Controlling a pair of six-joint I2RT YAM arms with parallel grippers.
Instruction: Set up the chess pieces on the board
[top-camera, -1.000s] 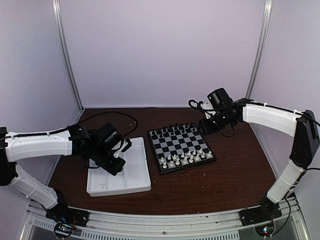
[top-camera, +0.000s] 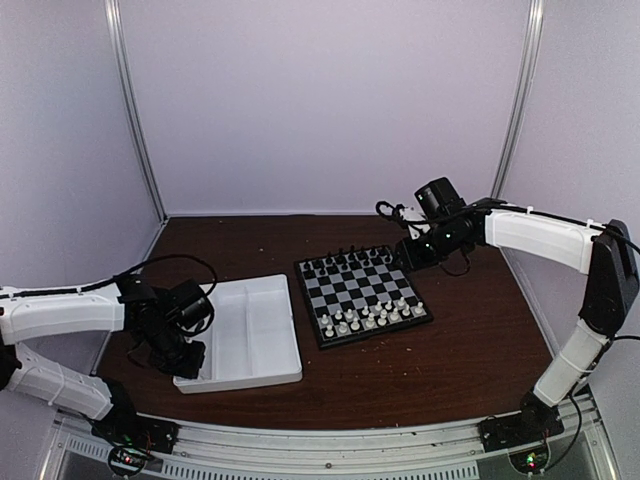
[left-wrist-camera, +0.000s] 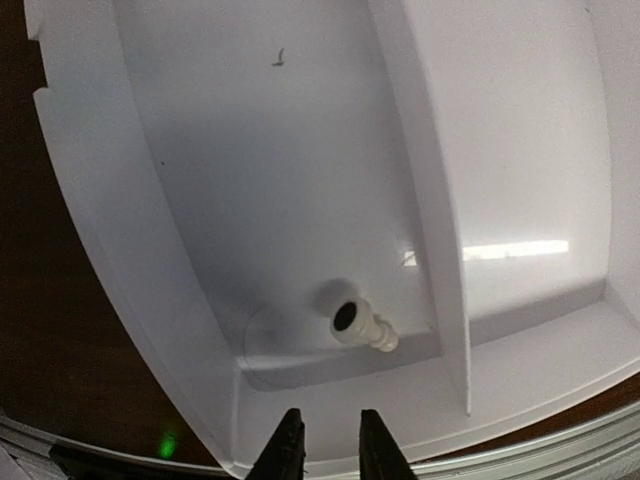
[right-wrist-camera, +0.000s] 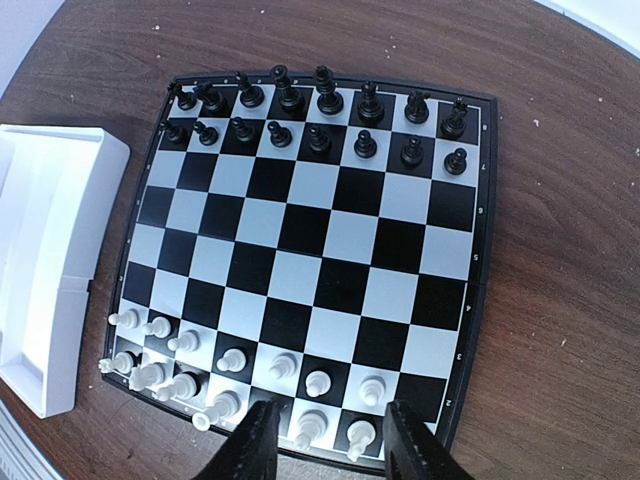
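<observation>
The chessboard (top-camera: 360, 295) holds black pieces along its far side and white pieces along its near side; in the right wrist view white pieces (right-wrist-camera: 283, 366) stand in two rows. The white tray (top-camera: 260, 330) lies left of the board. Inside it, in the left wrist view, one white piece (left-wrist-camera: 360, 326) lies tipped near the end of a compartment. My left gripper is over that tray end, open, nothing between its fingers, just short of the piece in view. My right gripper hangs open above the board's white side, holding nothing.
The tray's divider (left-wrist-camera: 435, 220) stands beside the lone piece. Bare wooden table (top-camera: 480, 350) lies right of the board and in front of it. Walls enclose the back and sides.
My left arm has moved left and toward the near edge, down toward the tray's near-left corner. The right arm and the board look unchanged.
</observation>
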